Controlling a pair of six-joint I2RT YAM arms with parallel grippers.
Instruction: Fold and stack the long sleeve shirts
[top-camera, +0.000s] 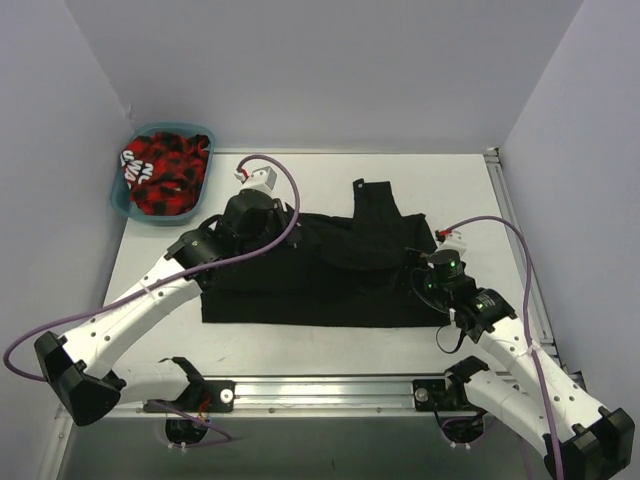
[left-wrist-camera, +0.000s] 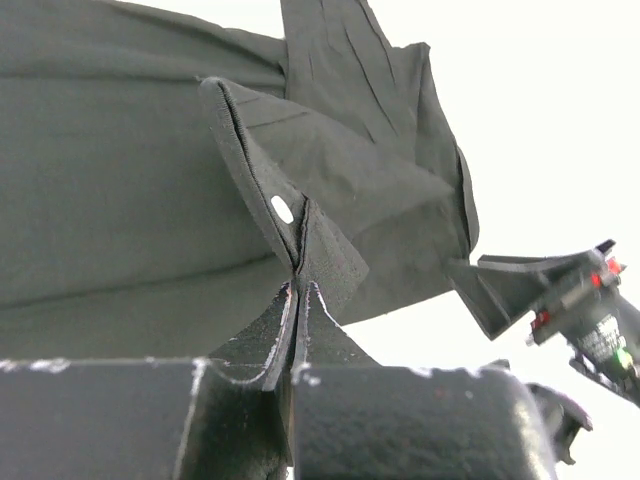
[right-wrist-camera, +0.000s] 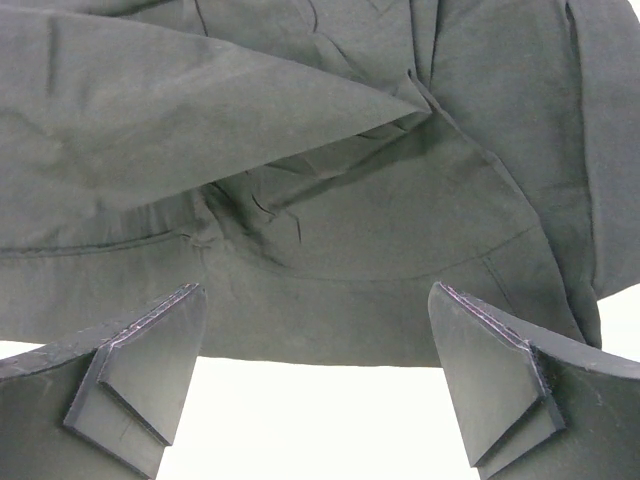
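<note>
A dark grey long sleeve shirt (top-camera: 320, 308) lies spread across the white table, one sleeve (top-camera: 376, 203) pointing to the back. My left gripper is shut on the shirt's sleeve cuff (left-wrist-camera: 283, 210), marked by a white button, and holds it raised above the rest of the cloth. In the top view the left arm hides the gripped part. Over the shirt's right part my right gripper stands open; its fingers (right-wrist-camera: 150, 370) are wide apart with no cloth pinched between them.
At the back left stands a blue basket (top-camera: 117, 190) with a red and black checked cloth (top-camera: 165, 172) inside. Bare white table (top-camera: 300, 350) runs along the front, and more is free at the back right. Grey walls enclose the area.
</note>
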